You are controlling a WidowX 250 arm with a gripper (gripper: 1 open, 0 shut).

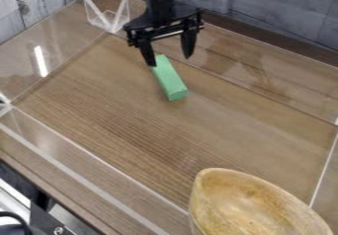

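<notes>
A green rectangular block (169, 80) lies on the wooden table at upper middle, tilted lengthwise from upper left to lower right. My black gripper (166, 46) hangs just above it near the back, its two fingers spread wide and open, one on each side above the block's far end, with nothing held between them.
A large yellow bowl (251, 204) sits at the lower right, partly cut by the frame. A white wire-like object (109, 12) is at the back left edge. The middle and right of the table (251, 101) are clear apart from the green block and the yellow bowl.
</notes>
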